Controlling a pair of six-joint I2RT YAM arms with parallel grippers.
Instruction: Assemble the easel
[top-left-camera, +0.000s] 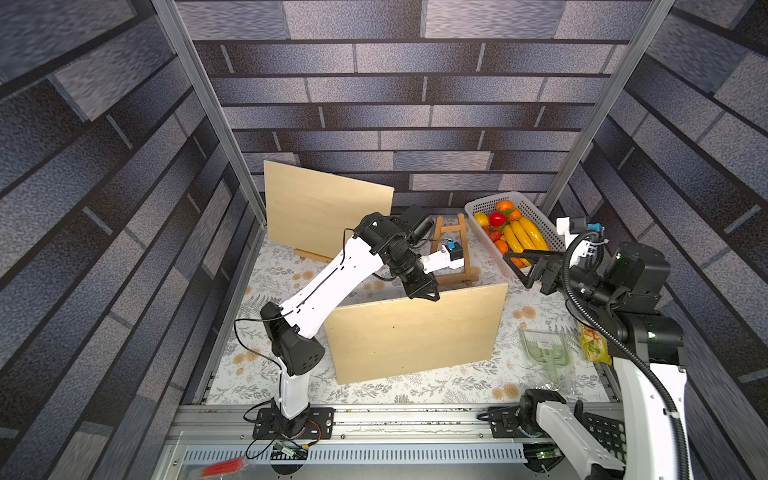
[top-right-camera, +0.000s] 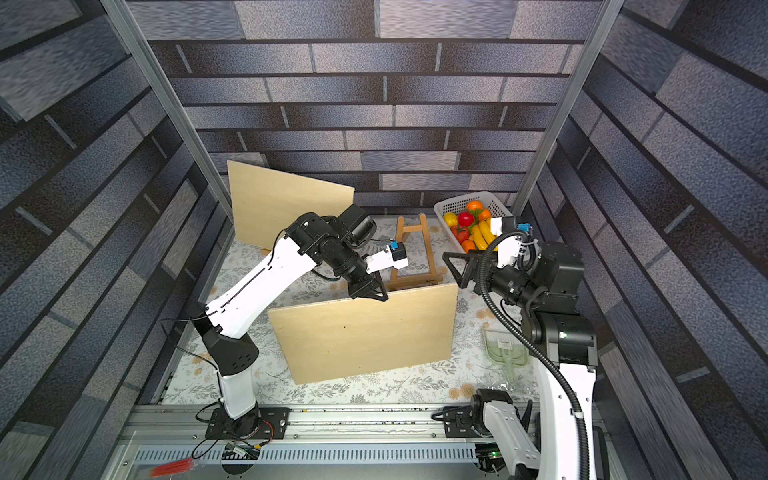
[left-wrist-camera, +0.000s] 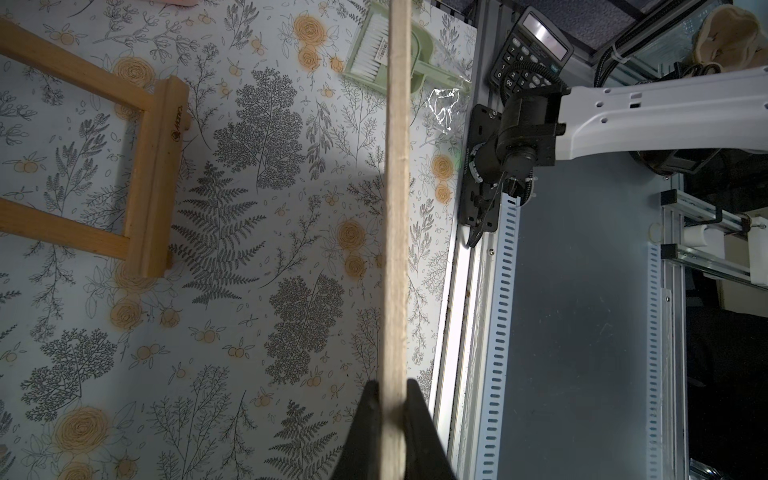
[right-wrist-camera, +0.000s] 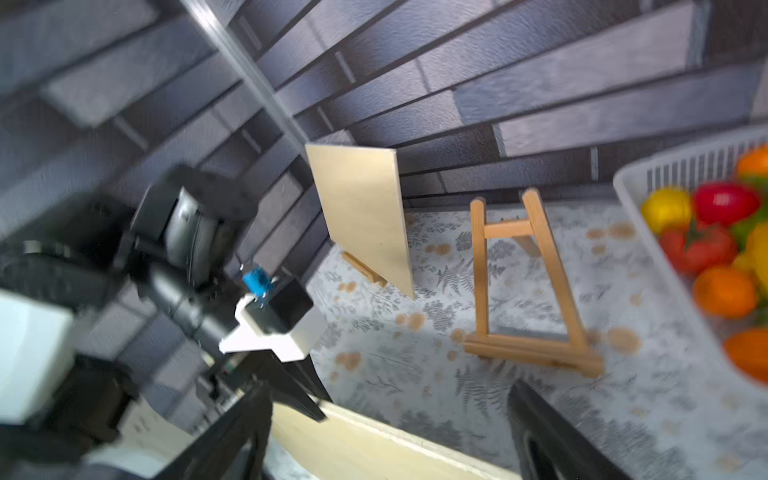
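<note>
A pale wooden board (top-left-camera: 412, 344) hangs upright across the front of the table, my left gripper shut on its top edge. In the right wrist view my right gripper is open with nothing between its fingers, raised at the board's right end. Behind the board lies or leans a small wooden easel (top-right-camera: 425, 248), with a ledge along its near end. A second board (top-right-camera: 288, 196) stands at the back left on a wooden support, partly hidden by the left arm.
A basket (top-left-camera: 560, 248) of fruit sits at the back right. A green dustpan (top-left-camera: 546, 344) lies at the front right. Grey walls enclose the table on the sides and back.
</note>
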